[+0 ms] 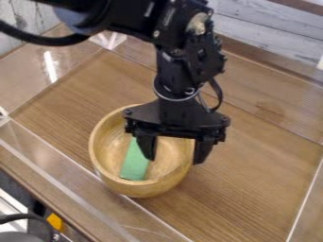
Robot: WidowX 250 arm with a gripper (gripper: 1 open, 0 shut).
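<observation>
A wooden bowl [154, 185] sits near the front middle of the table, with a pale green rectangular object [134, 163] lying inside on its left side. The black gripper [175, 147] is over the bowl, its two fingers apart and pointing down, open, at about rim height on the far side. Whether anything is between the fingers is hard to see; the green object lies left of and below them.
The wooden table [252, 189] is clear to the right and at the back left. A pale wall or ledge stands at the back. A small yellow object [53, 221] shows beyond the front left edge.
</observation>
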